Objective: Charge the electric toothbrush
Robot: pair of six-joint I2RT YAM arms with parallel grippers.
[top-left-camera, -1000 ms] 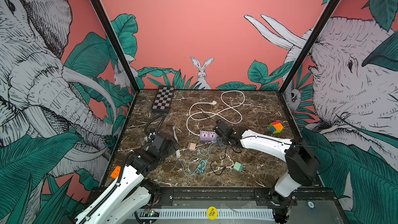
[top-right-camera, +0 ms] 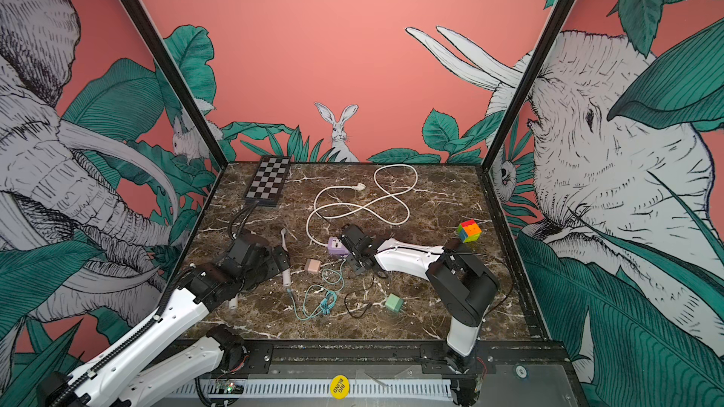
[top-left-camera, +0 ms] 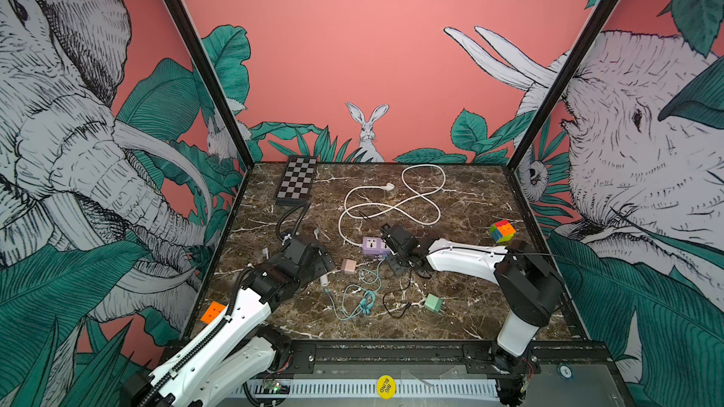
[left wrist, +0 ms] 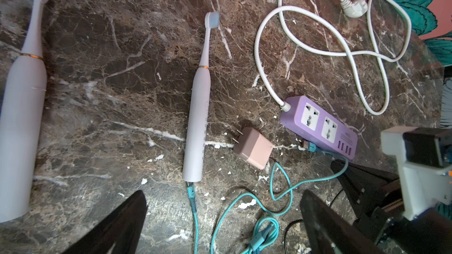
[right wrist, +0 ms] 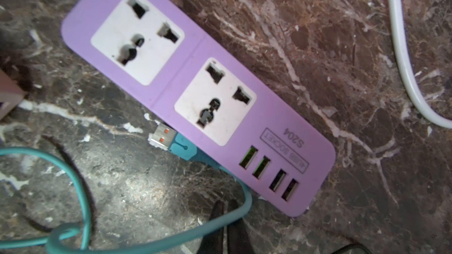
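Note:
A white electric toothbrush [left wrist: 196,117] lies with a cyan cable at its base; a larger one [left wrist: 21,131] lies to its left. The cable's USB plug [right wrist: 173,142] rests against the near side of the purple power strip [right wrist: 301,131], outside its ports. My left gripper is open above the toothbrush's lower end and cable, nothing between its fingers. My right gripper is shut, low beside the strip's USB end, with the cyan cable crossing just by its fingertips; nothing shows held.
A pink adapter [left wrist: 254,148] lies between toothbrush and strip. A green adapter [top-left-camera: 432,303] is near the front, a colourful cube [top-left-camera: 502,230] at right, a checkered board [top-left-camera: 296,179] at back left. The white cord [top-left-camera: 422,218] loops across the back.
My right gripper has moved slightly left and toward the front over the power strip. Its fingers have just closed at the cyan cable beside the strip and missed it. The left arm has shifted slightly. The objects look unchanged.

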